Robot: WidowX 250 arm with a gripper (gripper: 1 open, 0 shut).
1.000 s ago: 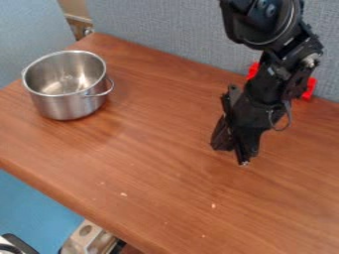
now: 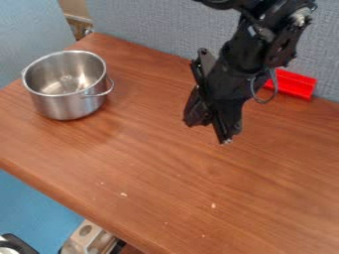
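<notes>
My black gripper (image 2: 208,117) hangs over the middle back of the wooden table (image 2: 172,189), pointing down. It is shut, with nothing visible between its fingers. A steel pot (image 2: 66,89) stands at the table's left. A red object (image 2: 290,83) lies at the back right, partly hidden behind the arm.
A padded grey wall (image 2: 159,28) runs along the back. The middle and front of the table are clear. A blue surface (image 2: 27,208) lies beyond the table's left edge, with some metal and black hardware at the lower left.
The arm has risen and moved a little to the left, away from where it was lower over the table. The pot has not moved.
</notes>
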